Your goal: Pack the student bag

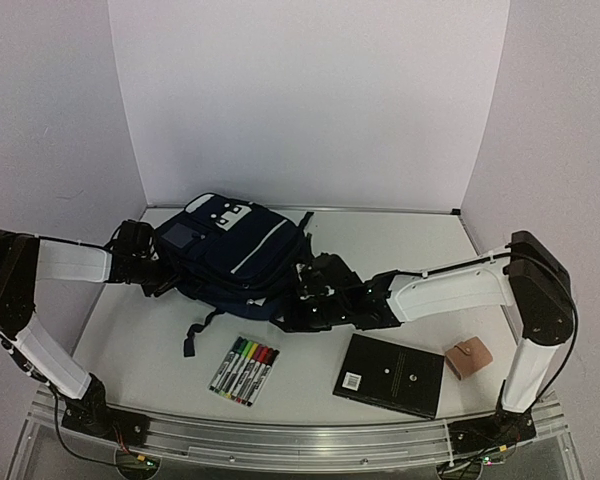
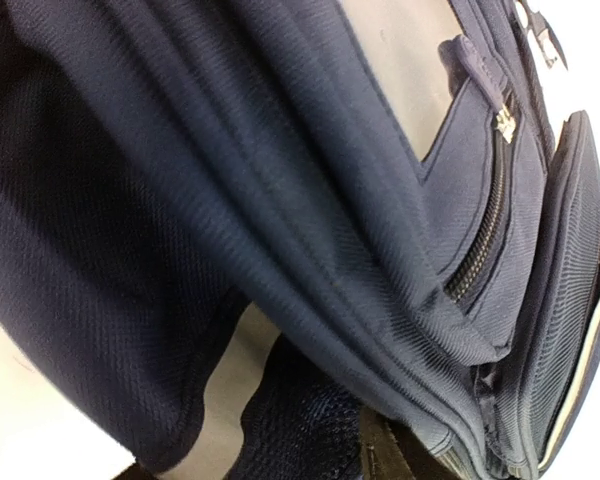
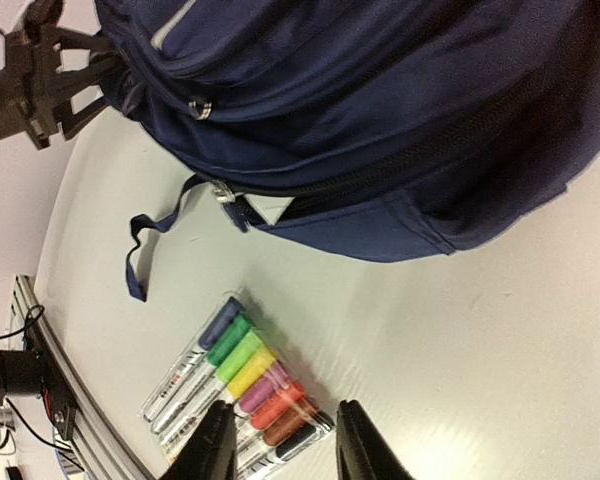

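The navy backpack (image 1: 242, 245) lies on its back at the table's left rear. My right gripper is open, its fingers apart with nothing held. It hovers by the bag's near right end, and the markers lie below it in view. A metal zipper pull (image 3: 223, 194) hangs at the bag's lower edge beside a white tag (image 3: 271, 208), clear of those fingers. At the bag's left end is my left gripper (image 1: 160, 282). Its fingertips (image 2: 382, 452) stand apart at the bottom of its wrist view, with bag cloth and grey trim between them.
Several coloured markers (image 1: 244, 370) lie in a row in front of the bag, near its loose strap (image 1: 190, 342). A black notebook (image 1: 389, 375) and a brown wallet (image 1: 468, 357) rest at the front right. The table's rear right is bare.
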